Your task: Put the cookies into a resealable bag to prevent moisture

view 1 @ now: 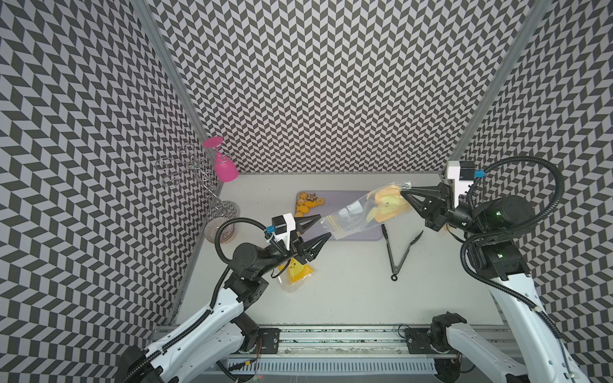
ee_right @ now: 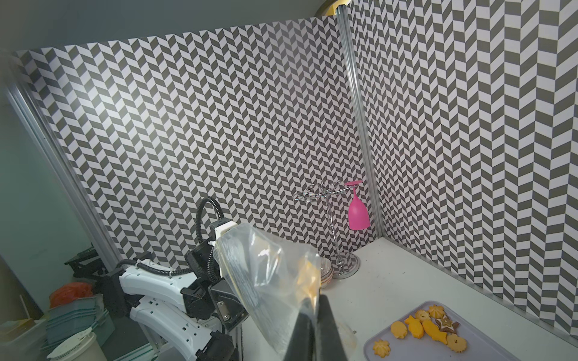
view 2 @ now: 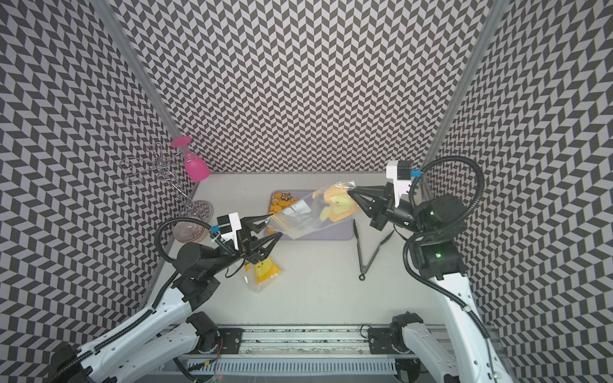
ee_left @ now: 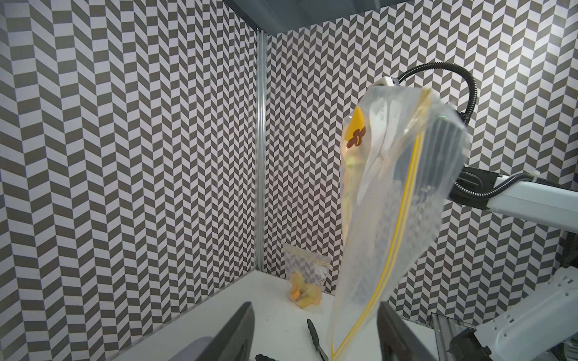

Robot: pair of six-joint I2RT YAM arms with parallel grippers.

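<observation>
A clear bag with yellow print and a yellow seal strip [view 1: 341,220] hangs slanted in the air above the purple-grey tray [view 1: 357,234]. My right gripper [view 1: 403,190] is shut on its printed far end. The strip end points toward my left gripper [view 1: 325,226], whose fingers stand apart at that edge, with no grip showing. In the left wrist view the bag [ee_left: 385,228] rises ahead of the spread fingers [ee_left: 237,337]. Several cookies [ee_right: 433,329] lie at the tray's left end. Whether cookies are inside the held bag, I cannot tell.
Another yellow-printed bag [view 1: 295,271] lies below my left gripper. Black tongs [view 1: 394,261] lie open right of centre. A bag with yellowish contents [ee_left: 306,288] stands at the right. A rack with a pink goblet [view 1: 224,167] is at the left. Front centre is clear.
</observation>
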